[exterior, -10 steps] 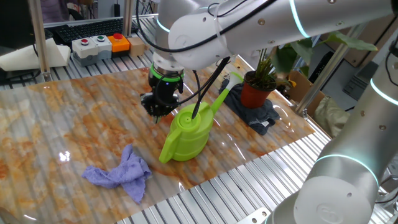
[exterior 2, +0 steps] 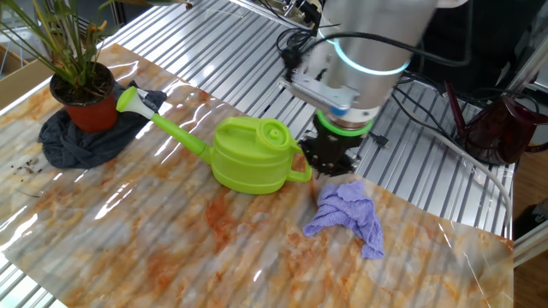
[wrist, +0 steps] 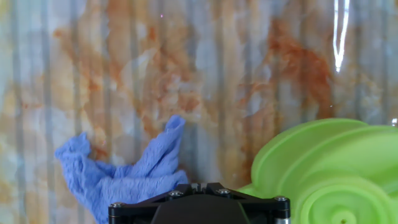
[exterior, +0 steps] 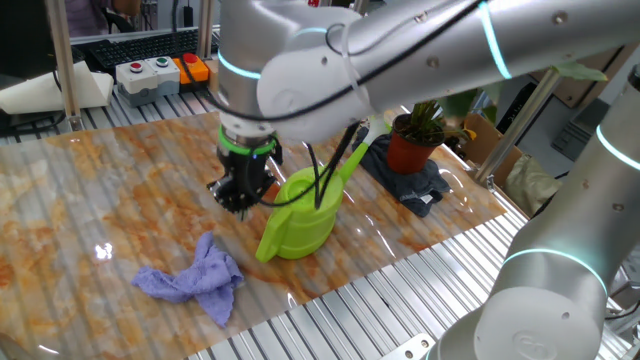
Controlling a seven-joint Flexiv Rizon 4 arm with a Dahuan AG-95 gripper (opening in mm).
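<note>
A lime-green watering can (exterior: 304,222) stands upright on the marbled sheet, its spout toward the potted plant. To one side of its handle lies a crumpled purple cloth (exterior: 200,280), also visible in exterior view 2 as the cloth (exterior 2: 347,214). My gripper (exterior: 238,200) hangs above the sheet beside the can, apart from the cloth. At the bottom of the wrist view, the black fingers of the gripper meet with nothing showing between them; the cloth (wrist: 124,180) is on the left and the can (wrist: 329,162) on the right.
A potted plant in a terracotta pot (exterior 2: 92,111) rests on a dark cloth (exterior 2: 64,145) beyond the spout. Button boxes (exterior: 148,80) and a keyboard (exterior: 140,45) sit at the back. A dark red jug (exterior 2: 497,128) stands off the sheet. Much of the marbled sheet (exterior: 80,200) is clear.
In exterior view 1 my gripper has moved left and slightly down, away from the can's top. The can and the purple cloth have stayed where they were.
</note>
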